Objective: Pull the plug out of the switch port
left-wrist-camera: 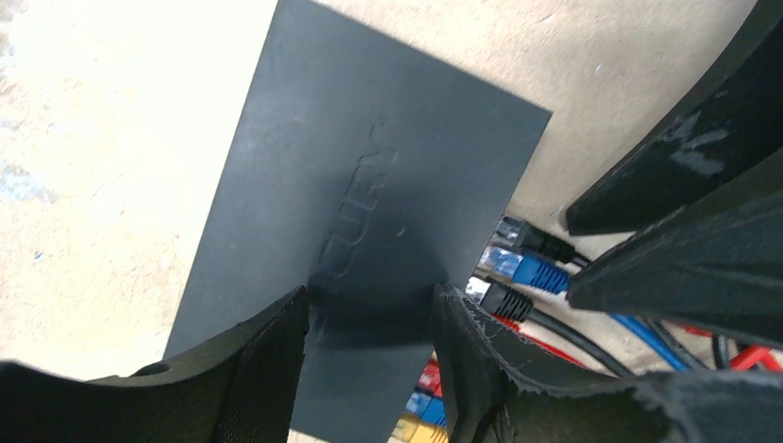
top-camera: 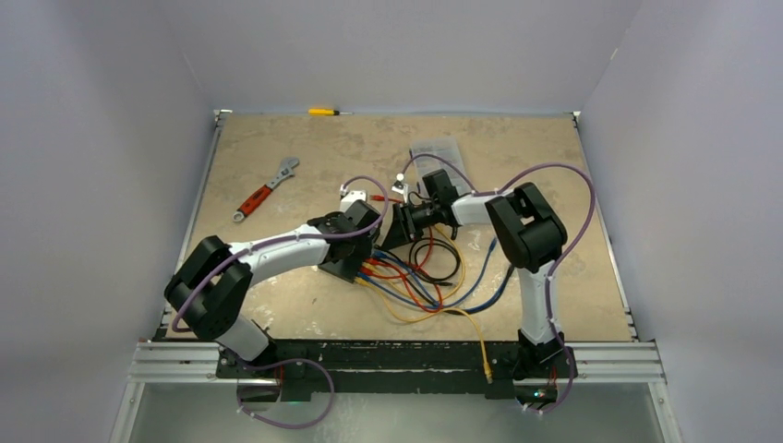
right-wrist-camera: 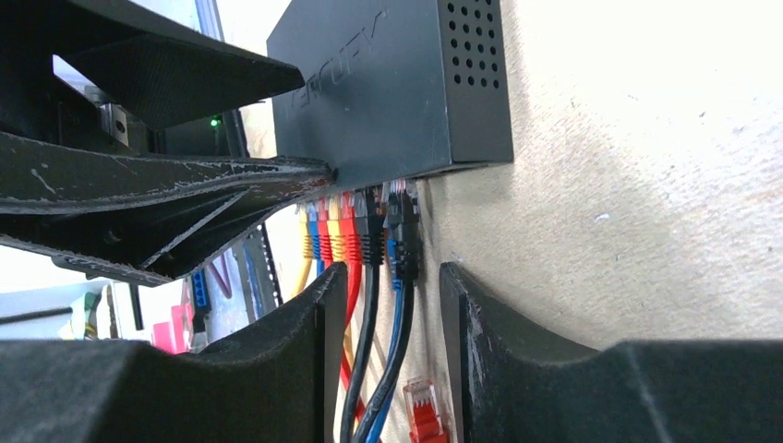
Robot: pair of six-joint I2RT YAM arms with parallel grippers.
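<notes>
The dark switch (left-wrist-camera: 369, 166) lies flat on the table, with a row of network plugs along one edge. Near its corner a black plug (left-wrist-camera: 536, 238) and a blue plug (left-wrist-camera: 528, 268) sit at that edge. Above the switch's top face my left gripper is open, its fingers empty. My right gripper is also open, pointing at the plug row; a black plug (right-wrist-camera: 403, 242) shows beyond the gap, apparently not gripped. Off the switch, a red plug (right-wrist-camera: 425, 413) lies on the table in the right wrist view.
Loose cables (top-camera: 434, 286) tangle right of the switch. The two grippers stand close together. A wrench (top-camera: 266, 189), a yellow screwdriver (top-camera: 323, 112) and a clear case (top-camera: 443, 152) lie further back. The table's left side is mostly free.
</notes>
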